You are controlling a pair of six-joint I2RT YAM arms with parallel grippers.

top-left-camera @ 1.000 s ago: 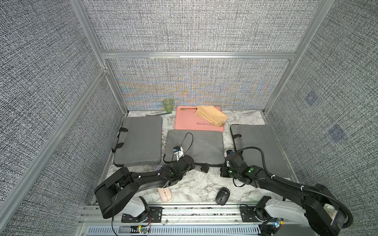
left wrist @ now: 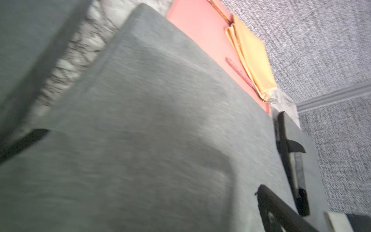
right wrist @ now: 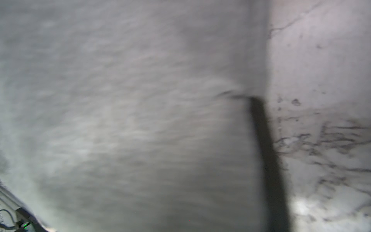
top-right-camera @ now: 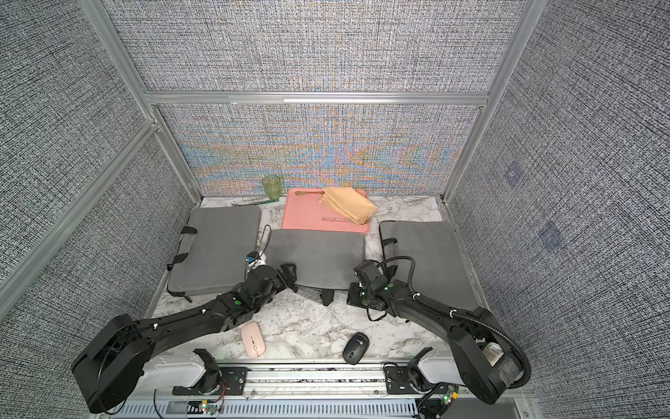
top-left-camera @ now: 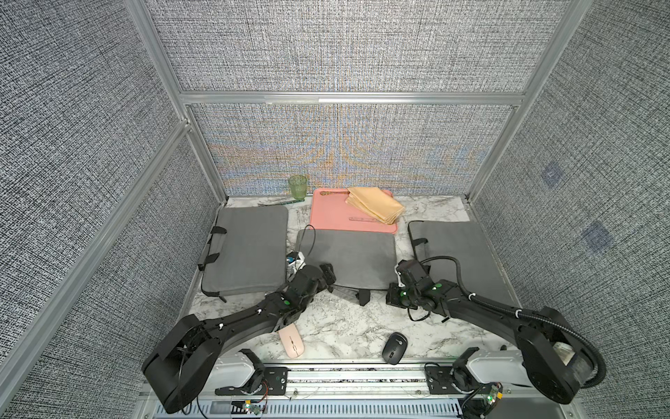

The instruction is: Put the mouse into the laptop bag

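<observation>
A pink mouse lies on the front left of the table, beside my left forearm. Farther right is a black mouse. The middle grey laptop bag lies flat, its black handle at the front side; the front left part of that edge looks slightly raised. My left gripper stands open at the bag's front left. The bag fills much of the left wrist view. At the bag's front right corner is my right gripper, shut, with nothing visible between its fingers; the right wrist view is blurred.
Grey bags lie at the left and right. Behind the middle bag are a pink board, a folded yellow cloth and a green cup. Bare marble shows in front, between the arms.
The bag's front left edge has shifted. Both mice are unmoved.
</observation>
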